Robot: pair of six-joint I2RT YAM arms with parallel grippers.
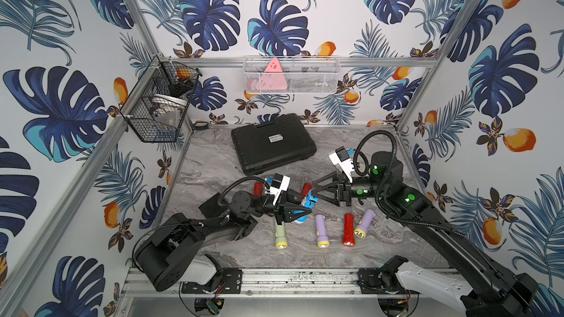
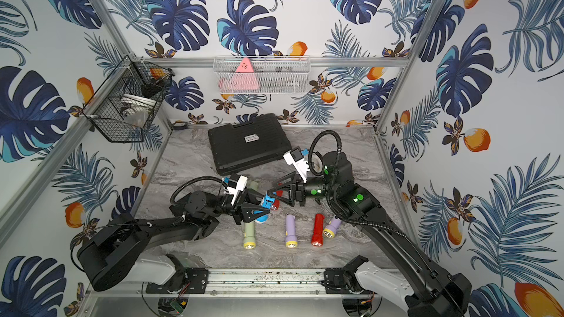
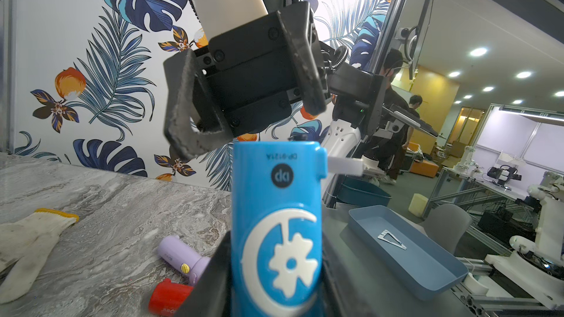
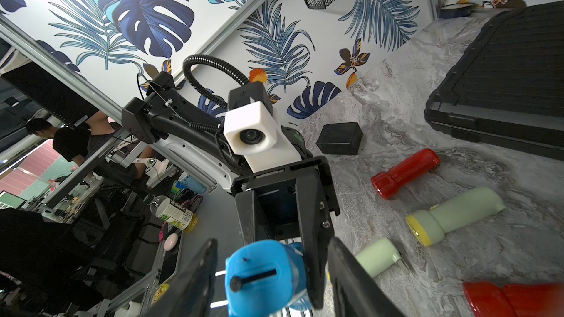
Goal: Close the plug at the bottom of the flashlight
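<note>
A blue flashlight (image 3: 276, 229) is upright between the fingers of my left gripper (image 1: 302, 204), its lower part gripped. In the right wrist view its end (image 4: 261, 276) shows a dark slot; in the left wrist view a pale tab (image 3: 343, 165) juts sideways from beside that end, though I cannot tell exactly what it is. My right gripper (image 2: 273, 190) stands open just above and beside that end, its blurred fingers either side of it in the right wrist view.
Purple (image 1: 322, 229), red (image 1: 348, 229) and green (image 1: 280, 232) flashlights lie on the marble table around the arms. A black case (image 1: 273, 146) fills the back centre; a glove (image 3: 35, 240) and a small black box (image 4: 339, 138) also lie there.
</note>
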